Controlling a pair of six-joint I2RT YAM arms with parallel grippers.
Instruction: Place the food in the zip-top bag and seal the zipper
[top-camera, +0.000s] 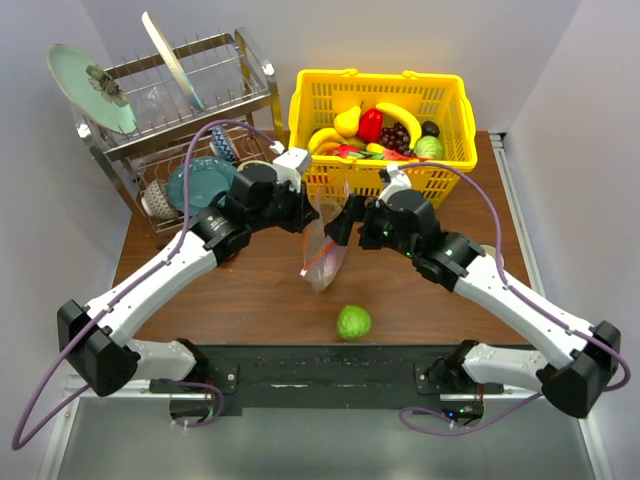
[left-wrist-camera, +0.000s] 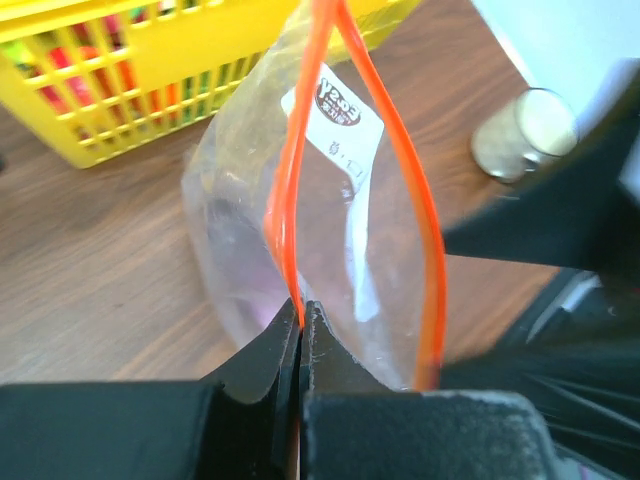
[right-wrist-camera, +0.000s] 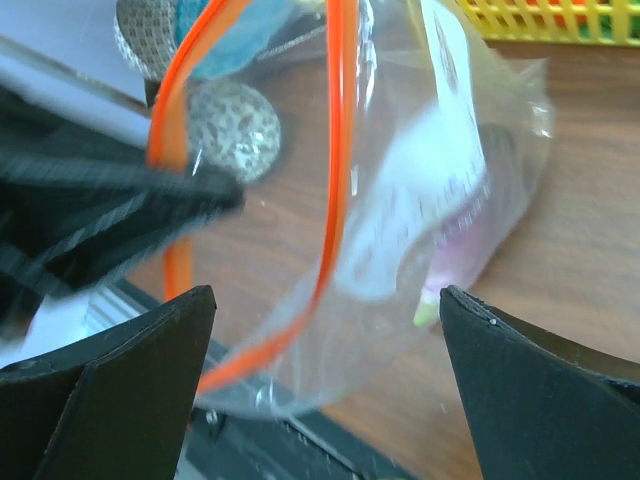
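My left gripper is shut on the orange zipper rim of the clear bag (top-camera: 326, 265), holding it upright with the mouth gaping. A pinkish item (right-wrist-camera: 455, 255) shows inside the bag. My right gripper (top-camera: 349, 220) is open at the bag's right side, its fingers wide apart with nothing visible held between them. A green round vegetable (top-camera: 354, 322) lies on the table near the front edge, below the bag.
A yellow basket (top-camera: 450, 125) of fruit and vegetables stands behind the bag. A metal dish rack (top-camera: 130, 150) with plates and cups is at back left. A mug (left-wrist-camera: 520, 135) sits at the right. The front middle of the table is fairly clear.
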